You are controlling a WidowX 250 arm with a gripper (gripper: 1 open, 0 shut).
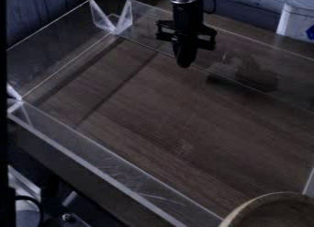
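Observation:
My black gripper point(185, 58) hangs near the back of a clear-walled enclosure point(73, 137) on the wooden table, its fingertips pointing down and close together, with nothing seen between them. Its shadow falls to the right of it on the wood point(147, 111). The scene is dim, so fine detail at the fingertips is hard to make out.
A round wooden bowl point(252, 209) sits at the front right corner, partly out of view. The middle of the enclosed floor is bare. Clear walls run along the left, front and back, with a white object point(295, 24) beyond the back right.

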